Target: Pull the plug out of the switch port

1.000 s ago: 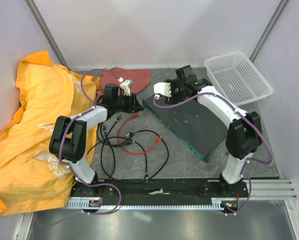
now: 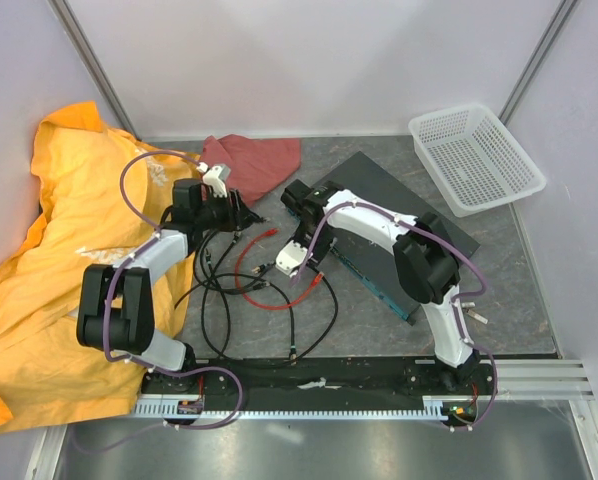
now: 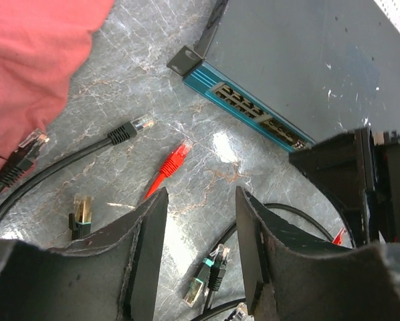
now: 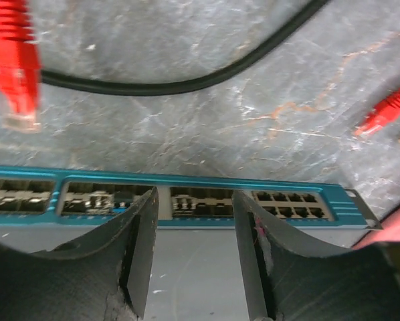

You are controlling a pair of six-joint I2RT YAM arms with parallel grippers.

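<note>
The dark switch (image 2: 379, 240) lies at a slant right of centre, its teal port face (image 4: 146, 180) toward the loose cables. In the right wrist view my right gripper is open across that face, nothing held between its fingers. No plug can be made out clearly in the visible ports (image 3: 257, 117). The red cable's plug (image 3: 176, 157) rests on the floor in front of the switch's far corner; its other plug (image 4: 16, 83) is also off the switch. My left gripper hangs open over the floor, left of the switch, holding nothing.
Several black cables (image 2: 219, 285) tangle on the grey floor near the centre. A red cloth (image 2: 269, 165) lies behind, a yellow cloth (image 2: 49, 270) at left, and a white basket (image 2: 524, 185) at back right. Between my grippers the gap is small.
My right arm has swung left and toward the front, from over the switch's back part to its port face. The left arm has drawn back to the left. The cables look unmoved.
</note>
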